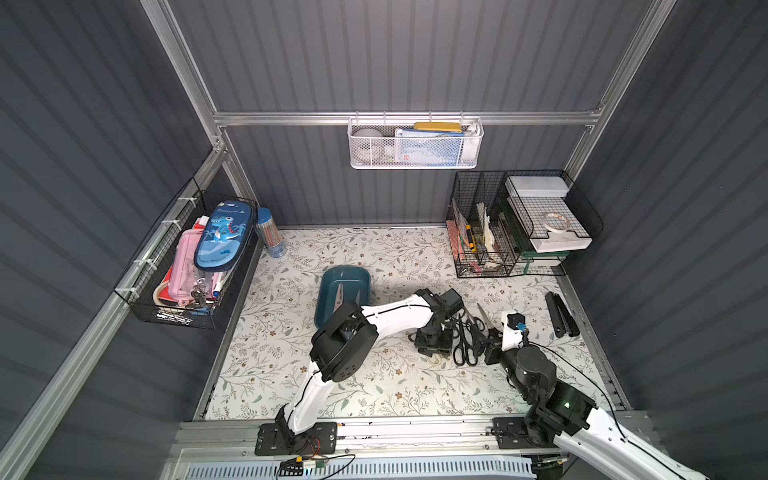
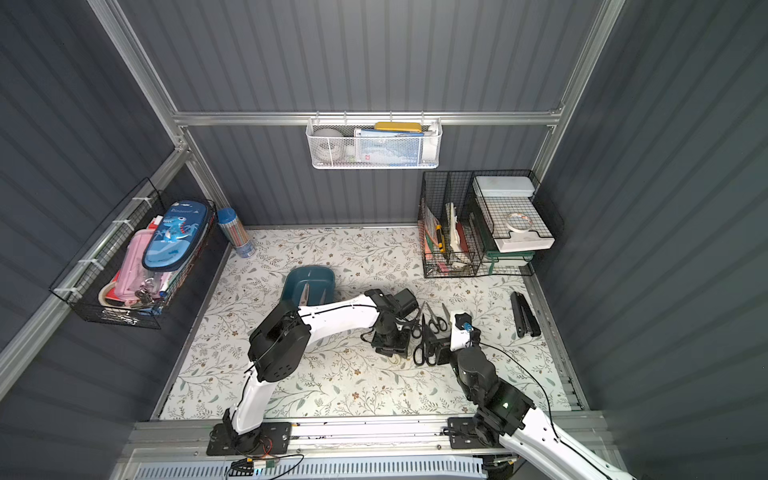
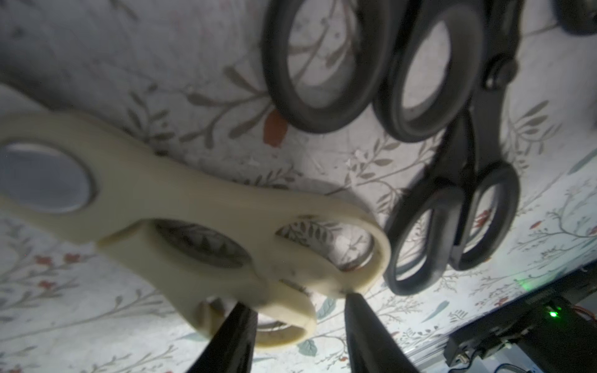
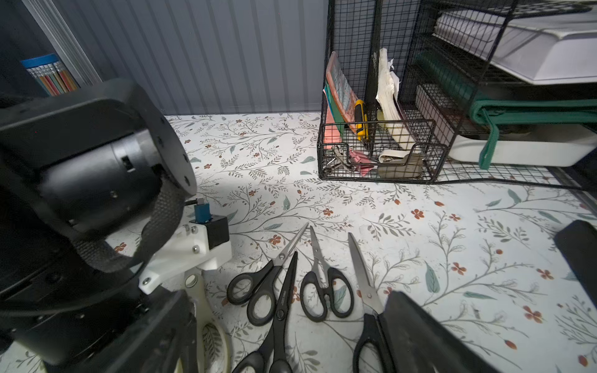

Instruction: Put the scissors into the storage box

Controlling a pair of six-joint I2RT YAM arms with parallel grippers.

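Note:
Cream scissors (image 3: 186,199) lie beneath my left gripper, whose tips hover at or just over their handle loops, part open, nothing clearly between them. Black scissors (image 3: 466,205) lie alongside. Several black-handled scissors (image 4: 317,292) also show in the right wrist view. My right gripper stands open low at the front right, facing them. The teal storage box (image 1: 342,280), left of the scissors, holds scissors (image 1: 340,295) and is partly hidden by my left arm.
A black wire organiser (image 1: 480,264) stands at the back right, a black stapler-like object (image 1: 561,313) at the right edge. A pencil cup (image 1: 270,232) and a filled wire basket (image 1: 168,312) are at the left. The back middle of the table is clear.

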